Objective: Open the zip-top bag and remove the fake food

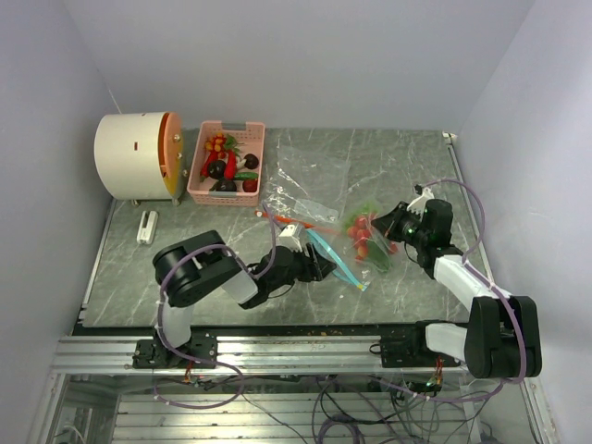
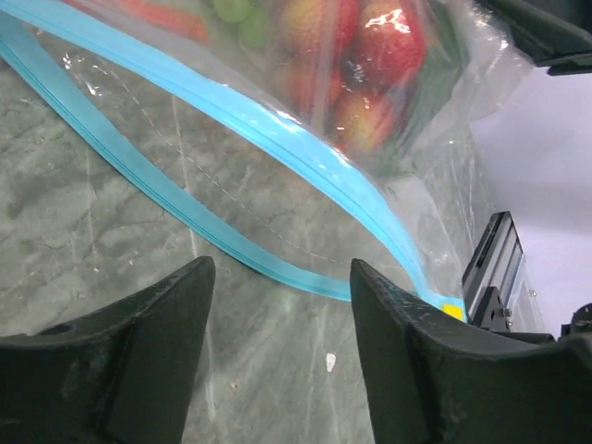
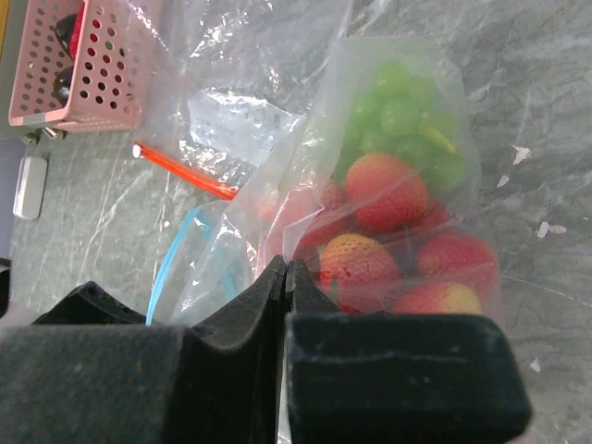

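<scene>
The clear zip top bag (image 1: 370, 254) lies on the table with red-yellow fruit (image 3: 361, 268) and green grapes (image 3: 400, 116) inside. Its blue zip edge (image 2: 250, 120) gapes, the two strips spread apart. Partly open and empty, my left gripper stands at the mouth, the lower strip passing just beyond its fingertips. At the bag's fruit-filled part, my right gripper is shut, with a fold of clear film running into its fingertips. The lower part of the bag is hidden behind that gripper in the right wrist view.
A pink basket (image 1: 194, 185) of vegetables stands at the back left, beside a cream drum (image 1: 134, 155). Another clear plastic sheet (image 1: 310, 176) lies behind the bag, with a red-orange strip (image 3: 185, 173) near it. The front of the table is clear.
</scene>
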